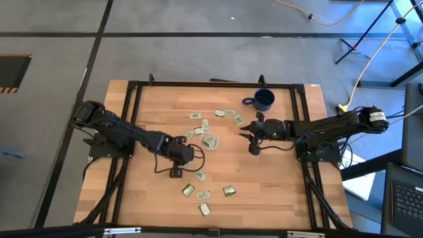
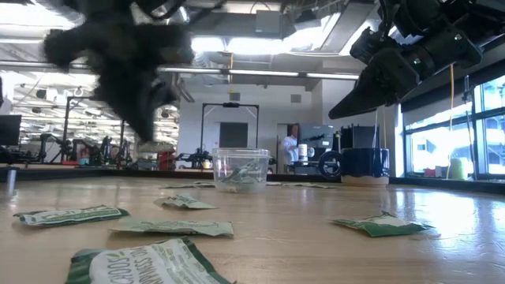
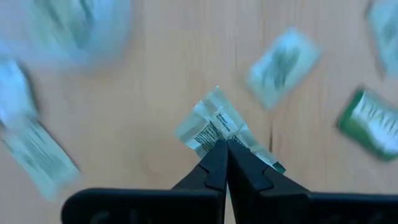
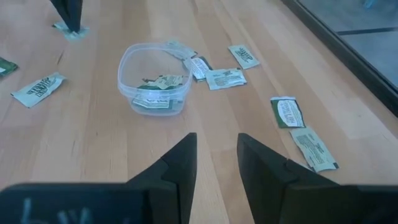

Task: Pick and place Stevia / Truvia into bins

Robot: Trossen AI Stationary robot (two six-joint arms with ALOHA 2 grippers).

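My left gripper is shut on a pale green sweetener packet [image 3: 214, 124], which is pinched between its fingertips and sticks out past them. In the right wrist view that same gripper shows at the top left with the packet at its tips. A clear plastic bin [image 1: 209, 141] with several packets inside stands to the right of the left gripper in the high view. On the bin's other side, my right gripper is open with nothing between its fingers.
Behind the bin lie several loose packets [image 1: 230, 112], and more packets [image 1: 203, 196] are scattered toward the front. A dark blue mug [image 1: 263, 100] stands at the back right. Bare table [image 1: 264, 192] is free at the front right.
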